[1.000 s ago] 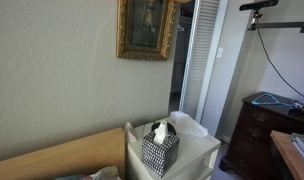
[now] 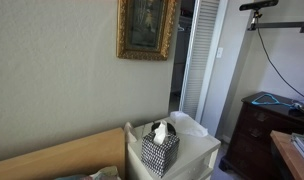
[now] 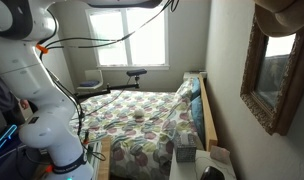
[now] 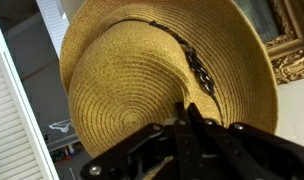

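Observation:
A woven straw hat (image 4: 132, 85) with a dark braided band (image 4: 197, 70) fills much of the wrist view. My gripper is shut on the hat, its dark fingertips meeting the straw near the band. Part of the tan hat (image 3: 286, 12) shows in the upper right corner of exterior view 2, high up near the wall. The gripper itself is out of sight in both exterior views.
A gold-framed picture (image 2: 147, 28) hangs on the wall close by. Below stands a white cabinet (image 2: 195, 150) bearing a patterned tissue box (image 2: 160, 152). A louvred door (image 2: 197, 60) is to its right. The bed (image 3: 137, 120) lies beyond.
At the top edge of exterior view 1, a sliver of tan beside the picture frame one second ago is now gone from view. The furniture has not moved.

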